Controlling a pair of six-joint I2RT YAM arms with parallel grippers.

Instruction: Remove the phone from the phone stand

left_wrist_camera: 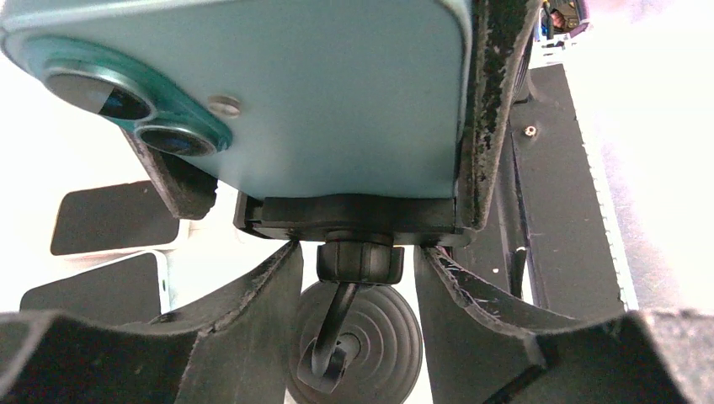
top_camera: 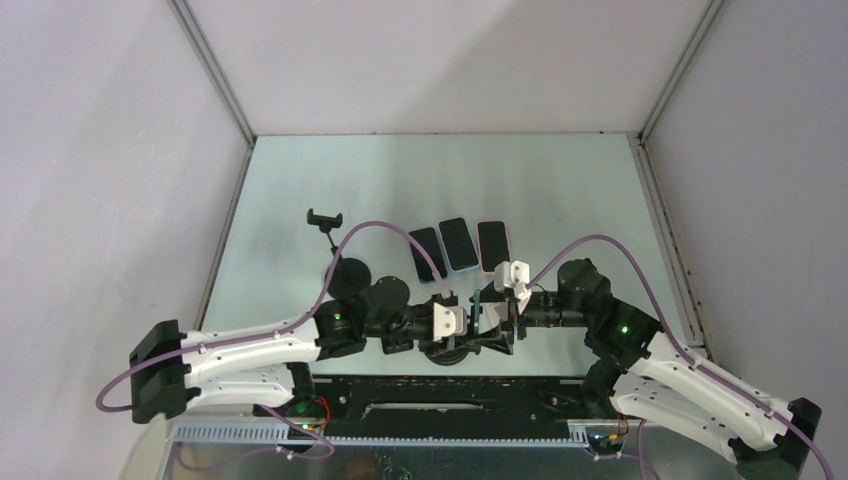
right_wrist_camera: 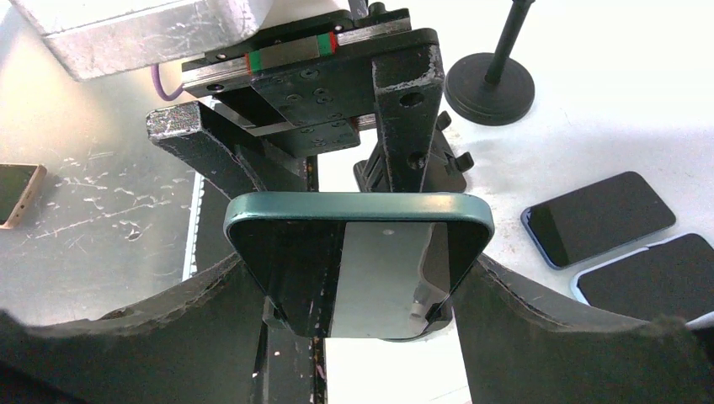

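Note:
The teal phone (left_wrist_camera: 311, 101) sits in the holder of a black stand (left_wrist_camera: 358, 263), whose round base shows below in the left wrist view. My left gripper has its fingertips either side of the stand's joint under the holder, with small gaps visible. My right gripper is shut on the phone (right_wrist_camera: 383, 278), seen edge-on between its fingers. In the top view the two grippers meet at the front middle of the table, largely hiding phone and stand.
Three phones lie flat behind the grippers, including a middle one (top_camera: 458, 243). Another empty black stand (top_camera: 325, 218) stands at the left. The back of the table (top_camera: 440, 170) is clear; the walls enclose the sides.

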